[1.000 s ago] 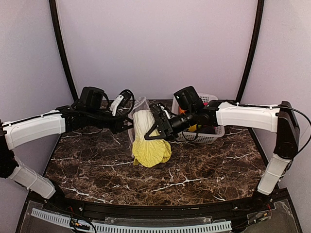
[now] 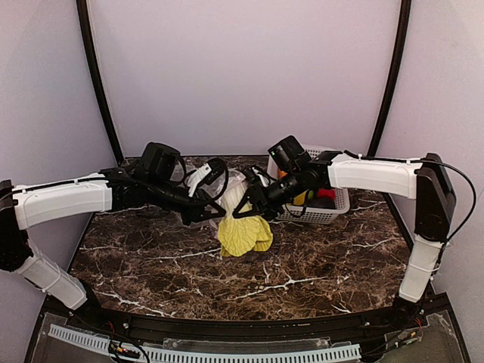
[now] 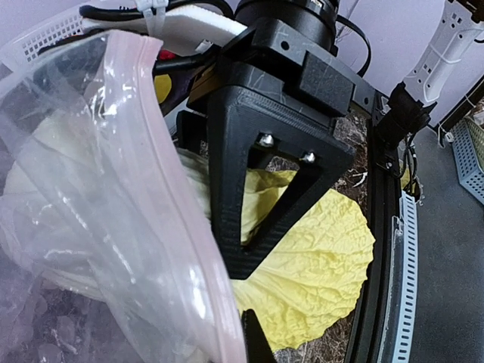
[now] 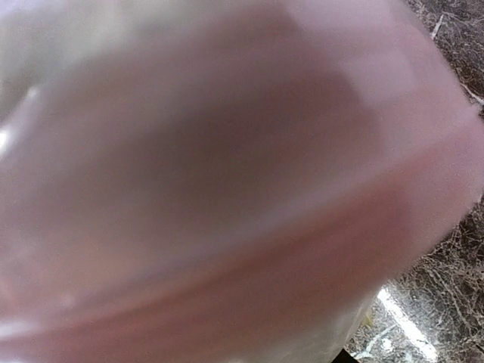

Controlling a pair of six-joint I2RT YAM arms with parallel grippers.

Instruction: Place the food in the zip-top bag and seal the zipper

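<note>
A leafy cabbage (image 2: 246, 236), pale at the stem and yellow at the leaf end, hangs between the arms with its leaves toward the front. My right gripper (image 2: 240, 211) is shut on it from the right. The clear zip top bag (image 3: 113, 204) has a pinkish zipper edge and covers the pale stem end, while the yellow leaves (image 3: 325, 265) stick out of its mouth. At the bag's edge, my left gripper (image 2: 218, 211) is shut, the thin film running to its fingertips. Blurred bag film (image 4: 227, 189) hides most of the right wrist view, including the right fingertips.
A white basket (image 2: 321, 214) with red, yellow and dark items stands behind the right arm. The marbled tabletop (image 2: 227, 287) is clear in front and at both sides.
My left gripper has come right and slightly down toward the right one, bringing the bag's edge over more of the cabbage's pale end. The cabbage and right gripper have shifted slightly right.
</note>
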